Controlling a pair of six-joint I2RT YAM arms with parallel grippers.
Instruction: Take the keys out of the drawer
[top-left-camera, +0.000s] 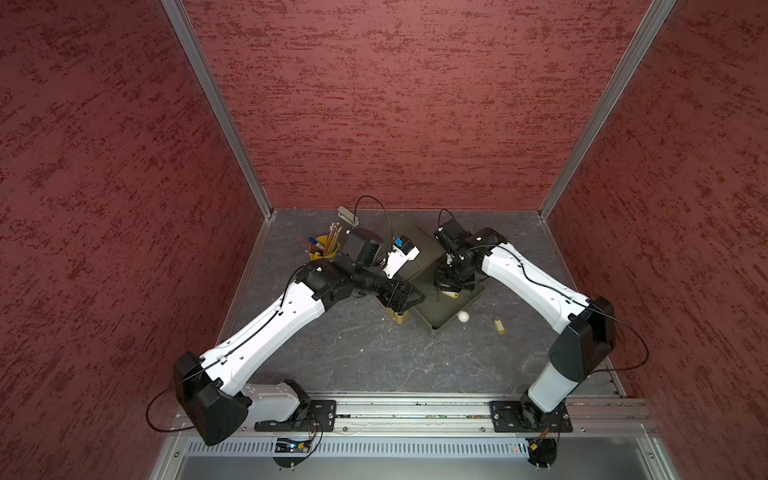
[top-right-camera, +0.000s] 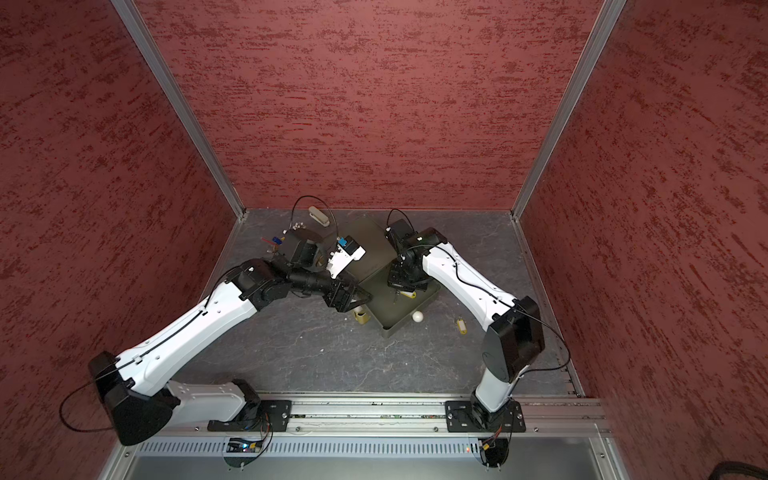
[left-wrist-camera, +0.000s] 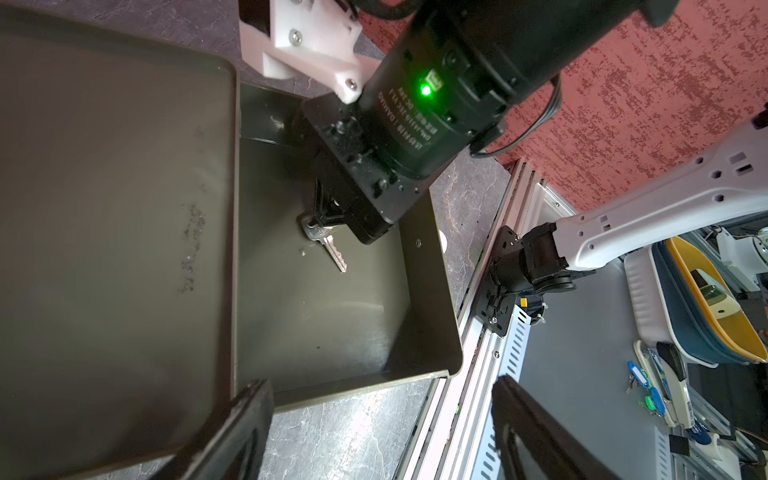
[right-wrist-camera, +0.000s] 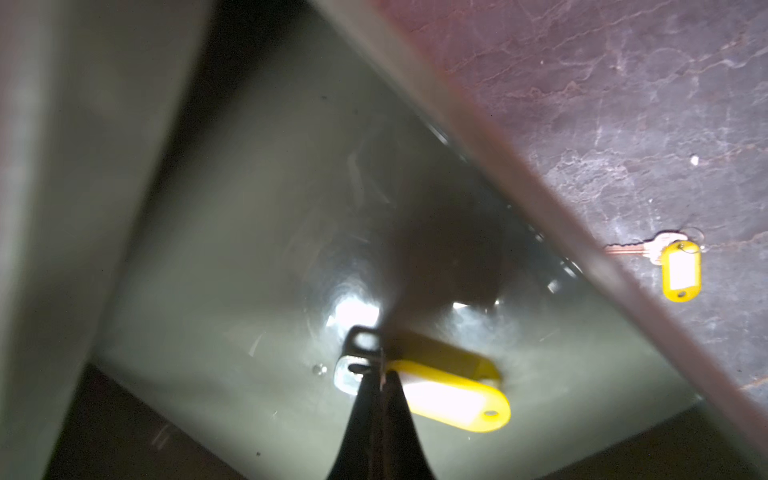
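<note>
The open grey-green drawer (left-wrist-camera: 432, 300) lies in the middle of the table. Down inside it, my right gripper is shut on the key ring of a key with a yellow tag (right-wrist-camera: 454, 398). The tag shows to the right of the fingertips and the key head to the left. In the left wrist view the silver key (left-wrist-camera: 326, 242) angles out below that gripper, low over the drawer floor. My left gripper stands open near the drawer's left side, nothing between its fingers. A second key with a yellow tag (right-wrist-camera: 680, 270) rests on the table outside.
A white ball (top-left-camera: 464, 317) sits by the drawer's near right side. Under my left arm is a yellowish box (top-left-camera: 398, 316), and a yellow cup of pens (top-left-camera: 324, 248) stands behind that arm. The front of the table is clear.
</note>
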